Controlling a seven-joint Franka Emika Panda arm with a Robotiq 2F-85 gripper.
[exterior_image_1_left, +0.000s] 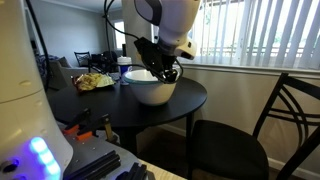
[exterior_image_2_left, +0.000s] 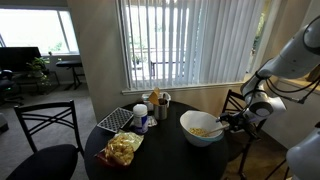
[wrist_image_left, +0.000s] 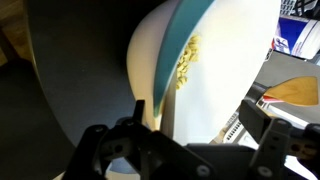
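Observation:
A large white bowl (exterior_image_1_left: 152, 90) with a teal rim stands on the dark round table. Yellowish bits of food (wrist_image_left: 187, 60) lie inside it. My gripper is at the bowl's edge, open, with its dark fingers (wrist_image_left: 262, 118) spread apart. Between them, near the rim, shows a slim pale handle-like piece (wrist_image_left: 168, 108); one exterior view has a light utensil handle (exterior_image_2_left: 216, 130) leaning over the bowl (exterior_image_2_left: 202, 121) on the gripper's side. Whether the fingers touch it, I cannot tell.
On the table (exterior_image_2_left: 160, 150) are a crumpled yellow bag (exterior_image_2_left: 120, 149), a white bottle (exterior_image_2_left: 140, 117), a dark rack (exterior_image_2_left: 115, 120) and a holder with wooden utensils (exterior_image_2_left: 157, 98). Black chairs (exterior_image_1_left: 230, 145) stand close to the table. Its front middle is bare.

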